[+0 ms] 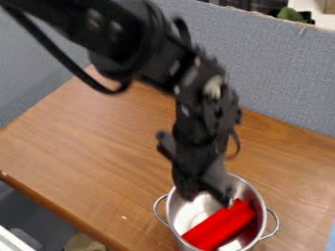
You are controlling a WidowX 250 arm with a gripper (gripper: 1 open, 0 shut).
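Observation:
A steel pot [262, 201] with two side handles stands at the lower right of the table. A red cylindrical object [218, 225] lies inside it on the white bottom. My gripper [202, 186] hangs at the pot's back rim, above and left of the red object, blurred by motion. It appears shut, and I see nothing held between its fingers.
The wooden table [92, 147] is clear to the left of the pot. A grey padded panel [281, 69] runs along the back. The table's front left edge drops to a dark area with white and brown items below.

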